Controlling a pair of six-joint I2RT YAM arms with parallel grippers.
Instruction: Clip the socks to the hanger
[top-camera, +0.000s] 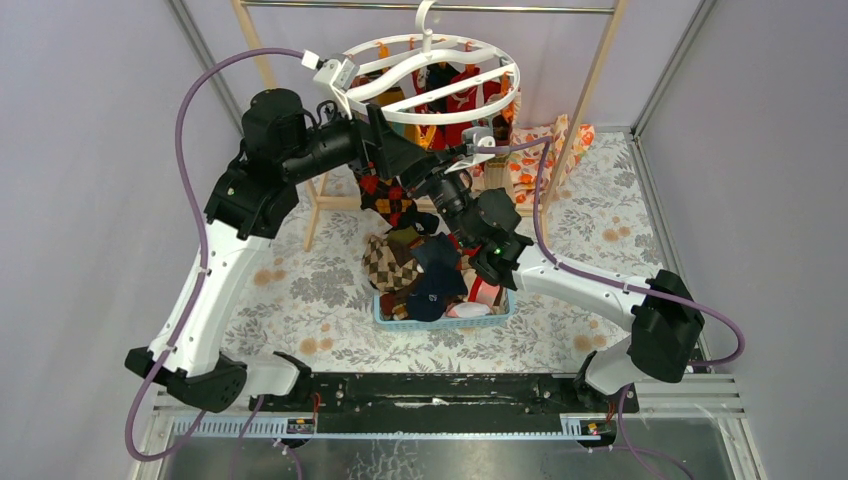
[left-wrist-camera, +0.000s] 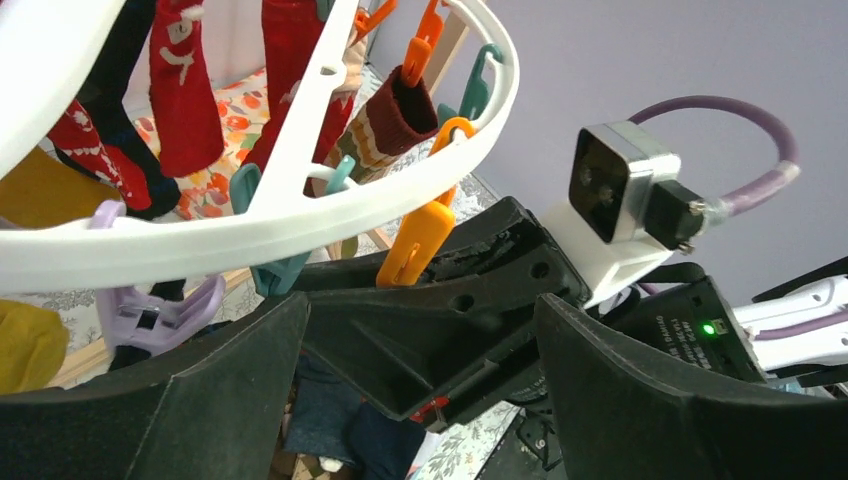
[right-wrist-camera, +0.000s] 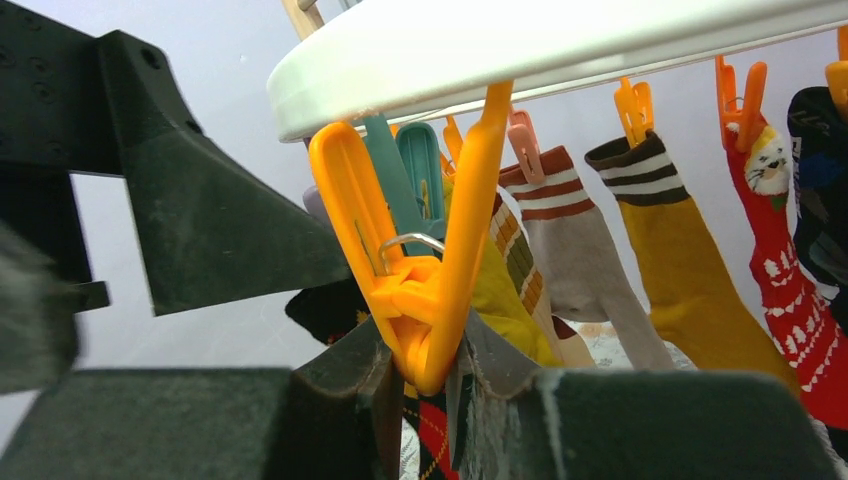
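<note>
The round white hanger (top-camera: 510, 85) carries clips and hanging socks. My right gripper is shut on the lower end of an orange clip (right-wrist-camera: 465, 220) under the rim, its handles upward. Close beside it in the top view, my left gripper (top-camera: 378, 145) stands open; nothing shows between its fingers in its own wrist view, only the right gripper beyond. An argyle sock (top-camera: 380, 195) hangs below the left gripper. Its dark cuff (right-wrist-camera: 325, 305) shows near a lilac clip in the left wrist view, partly behind a left finger.
A blue basket (top-camera: 440, 323) of socks sits on the floor below. Green clips (right-wrist-camera: 390, 180) hang near the orange one. Several socks, such as a mustard one (right-wrist-camera: 690, 270), hang farther round. The wooden rack (top-camera: 598, 75) stands behind.
</note>
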